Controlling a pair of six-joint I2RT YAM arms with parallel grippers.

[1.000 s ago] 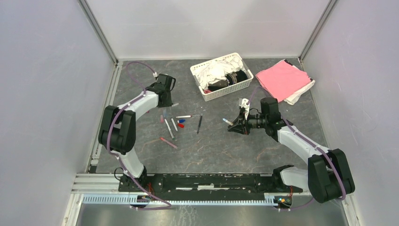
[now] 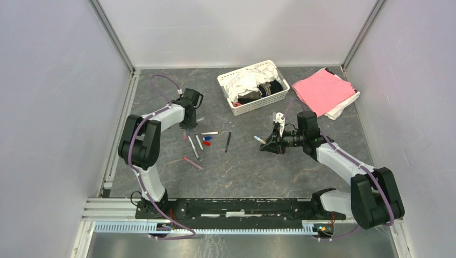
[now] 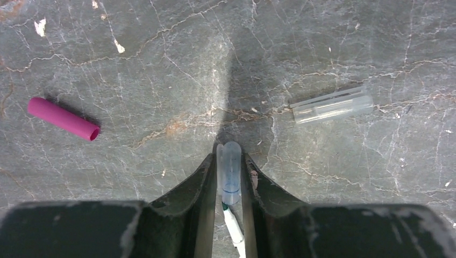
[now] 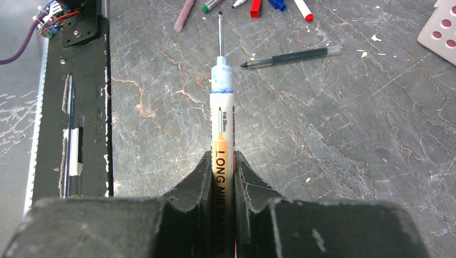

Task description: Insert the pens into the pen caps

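Between the fingers of my left gripper is a pale blue clear cap (image 3: pixel 231 169), and the gripper is shut on it, pointing down at the tabletop. Whether the cap touches the table is hard to tell. A white long-nib marker (image 4: pixel 222 129) with a bare blue tip is gripped in my right gripper (image 2: pixel 263 145), nib toward the left side of the table. On the table lie a clear cap (image 3: pixel 333 105), a magenta cap (image 3: pixel 64 119), a blue cap (image 2: pixel 207 138) and a red cap (image 2: pixel 207 143).
Several loose pens lie in the left half, among them a white pen (image 2: pixel 193 147), a pink pen (image 2: pixel 192 163) and a dark pen (image 2: pixel 228 141). A white basket (image 2: pixel 236 110) of cloths stands at the back, a pink cloth (image 2: pixel 326 91) at back right. The front middle is bare.
My left gripper has come slightly toward the table's front and lower over the pale blue cap, now shut on it. The right arm and its marker have not visibly moved.
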